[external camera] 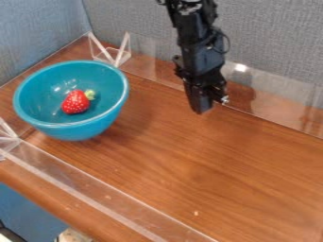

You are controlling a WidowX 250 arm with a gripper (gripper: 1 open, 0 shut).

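A teal bowl (101,118) sits at the left of the wooden table, with a red strawberry (75,102) lying inside it. The black gripper (202,104) hangs over the table's back part, right of the bowl and apart from it. It looks shut, and nothing shows between its fingers.
The wooden table (214,180) is bare at centre and right. Clear plastic edging runs along its back and left front, with white brackets at the left side. Grey padded walls stand behind.
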